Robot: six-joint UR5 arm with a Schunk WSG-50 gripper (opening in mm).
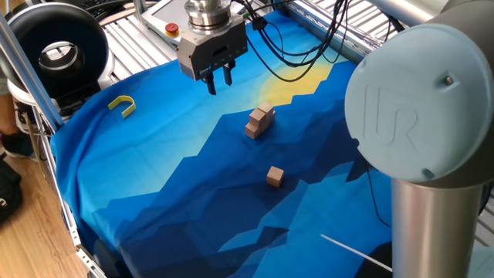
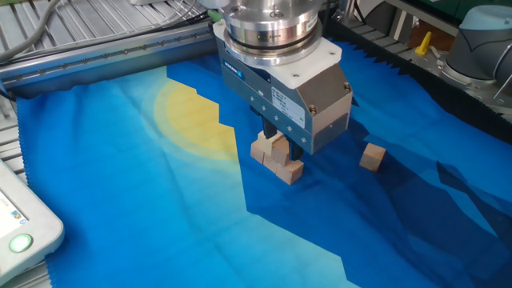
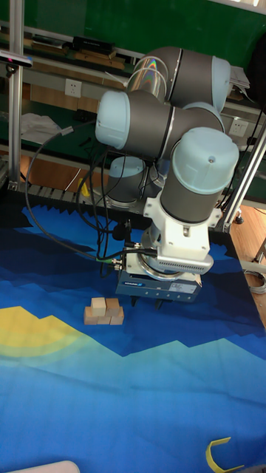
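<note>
A small stack of wooden blocks (image 1: pixel 259 121) stands on the blue cloth, with several cubes at the bottom and others on top. One loose wooden cube (image 1: pixel 275 177) lies apart from the stack, also seen clear of it in the second exterior view. My gripper (image 1: pixel 219 83) hangs above the cloth with its two dark fingers pointing down and a gap between them. Nothing shows between the fingertips. In the second view the gripper (image 2: pixel 283 147) overlaps the stack (image 2: pixel 276 160) in the line of sight; in the third, the stack (image 3: pixel 104 312) sits left of the fingers.
A yellow curved strip (image 1: pixel 122 105) lies on the cloth near its edge. The cloth (image 1: pixel 170 208) is wide and mostly bare. Black cables (image 1: pixel 297 58) hang beside the gripper. A control pendant with a red button (image 1: pixel 171 29) rests by the cloth's edge.
</note>
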